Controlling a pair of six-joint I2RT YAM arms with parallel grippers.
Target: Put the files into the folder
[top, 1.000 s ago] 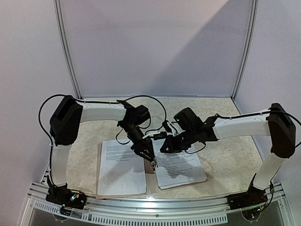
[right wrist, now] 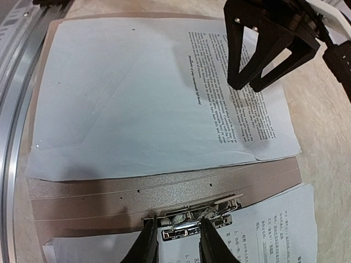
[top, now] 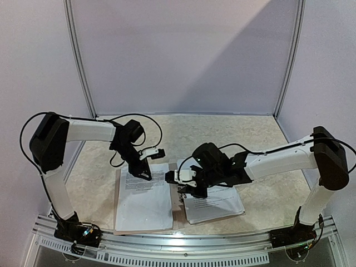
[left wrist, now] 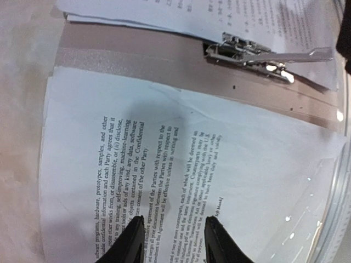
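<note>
The open folder (top: 177,216) lies on the table with its metal clip (right wrist: 189,222) along the spine. White printed sheets (top: 146,206) cover its left half, and a second stack of papers (top: 214,206) lies on its right half. Over the upper part of the left sheets is my left gripper, part open, nothing visible between its fingers. At the clip is my right gripper, its fingertips a little apart with the clip showing in the gap. Whether they grip the clip cannot be made out. In the top view, the right arm hides most of the clip.
A metal rail (top: 167,240) runs along the front, close to the folder's lower edge. Bare table (top: 267,144) lies behind and to the right of the folder. Only my right gripper is near the spine.
My left gripper has left the clip and is now over the upper part of the left sheets. My right gripper moved left and forward from the right papers to the clip.
</note>
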